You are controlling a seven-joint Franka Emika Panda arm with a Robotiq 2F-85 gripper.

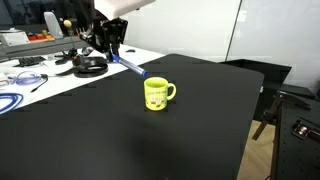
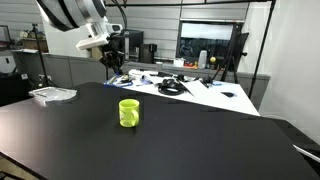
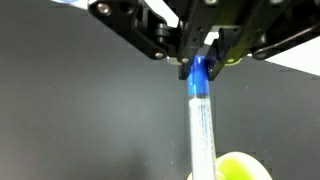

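My gripper is shut on the blue end of a marker with a white body. In the wrist view the marker points down the frame, its lower end beside the rim of a yellow mug. The exterior views show the mug upright on the dark table, its handle plain to see. Up and to the left of the mug in the first exterior view, the marker slants from my gripper toward it, above the table. The second exterior view has my gripper beyond the mug.
Bare dark table surrounds the mug. Along the back lie blue cables, black headphones and other clutter. A clear tray rests at the left in the second exterior view.
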